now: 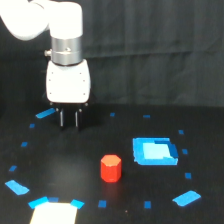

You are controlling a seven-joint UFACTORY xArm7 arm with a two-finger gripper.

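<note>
My gripper (69, 122) is at the upper left, pointing down, its two dark fingers apart with nothing visible between them. A red block (111, 170) with a six-sided outline rests on the dark table, well to the right of the gripper and nearer the camera. Right of the red block and farther back lies a blue square frame (138, 147) around a white area (156, 151). A cream-coloured block (52, 214) is cut off by the bottom edge of the view.
Blue marks are scattered over the black table, among them larger patches at the left (16, 187) and right (186, 198). Between the gripper and the red block the surface is bare. Behind hangs a dark backdrop (150, 60).
</note>
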